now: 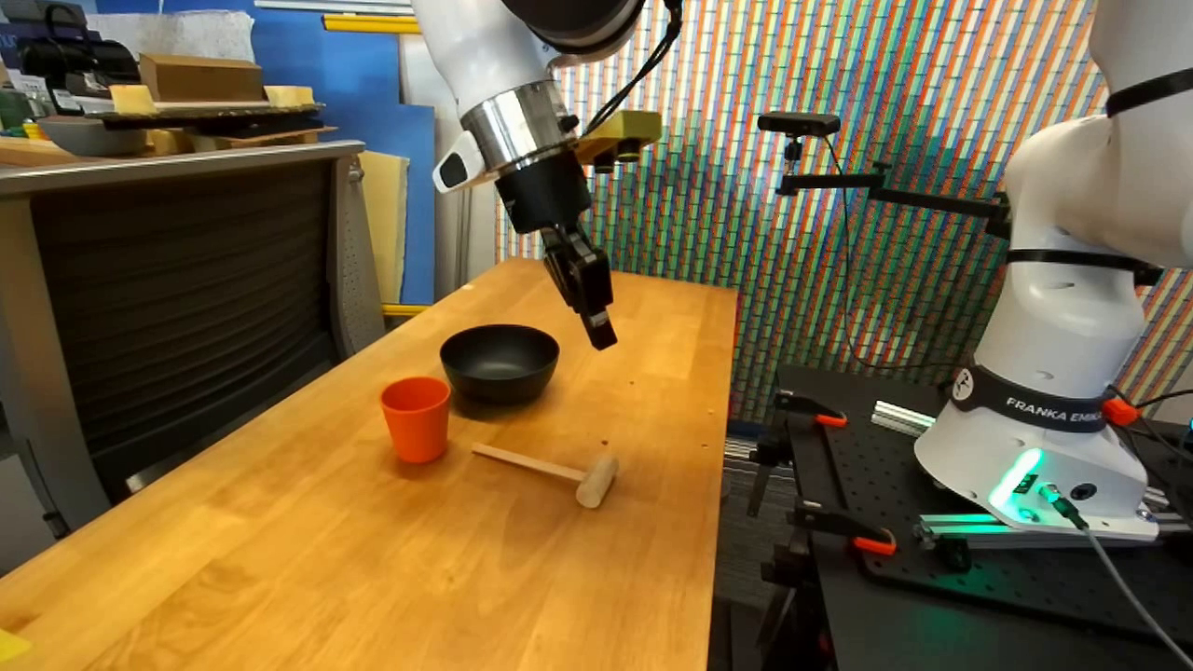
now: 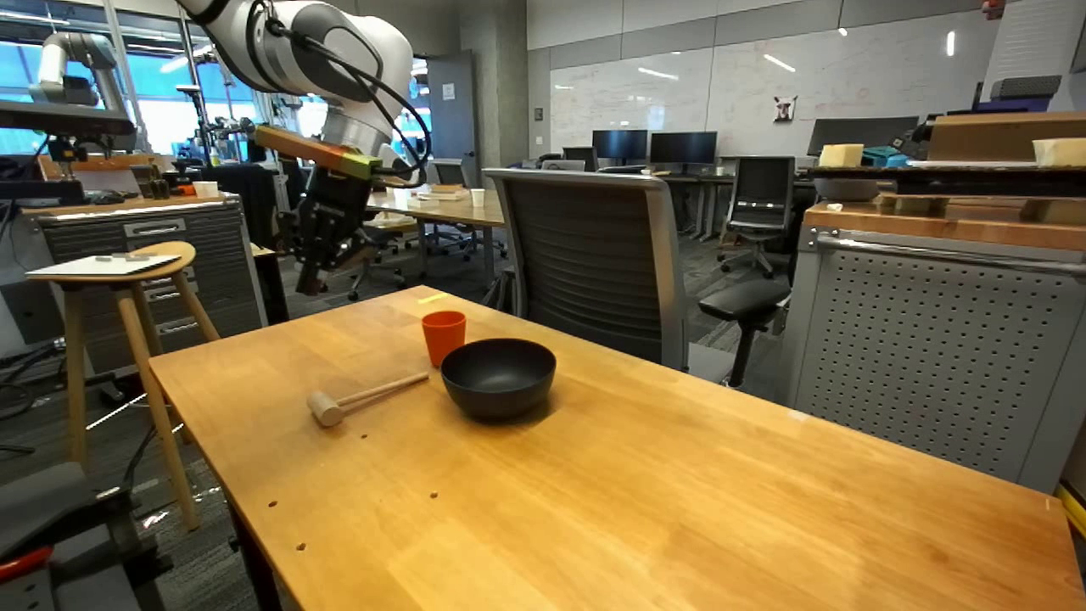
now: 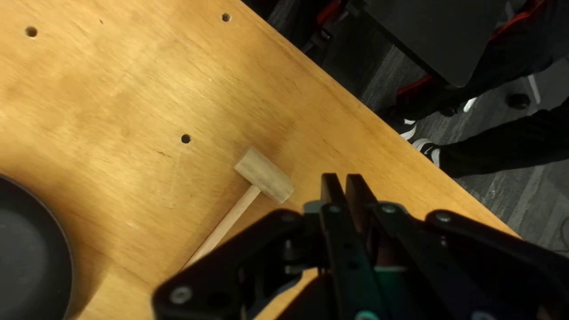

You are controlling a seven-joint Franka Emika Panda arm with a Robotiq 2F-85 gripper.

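A wooden mallet (image 1: 555, 470) lies on the table, its head toward the table's robot-side edge. The orange cup (image 1: 417, 419) stands upright beside the black bowl (image 1: 500, 364), with the mallet's handle end close to both. My gripper (image 1: 601, 335) hangs in the air over the table, tilted, clear of all three. In the wrist view the gripper's fingers (image 3: 331, 194) are brought close together, and nothing shows between their tips. The mallet head (image 3: 265, 175) appears just left of them there, while part of the handle is hidden behind the gripper. The bowl's inside looks empty.
The wooden table (image 2: 713, 489) is otherwise mostly bare, with wide free room on both sides of the objects. An office chair (image 2: 596, 265) stands against one long side. Beyond the opposite edge is the robot's black base table (image 1: 895, 604).
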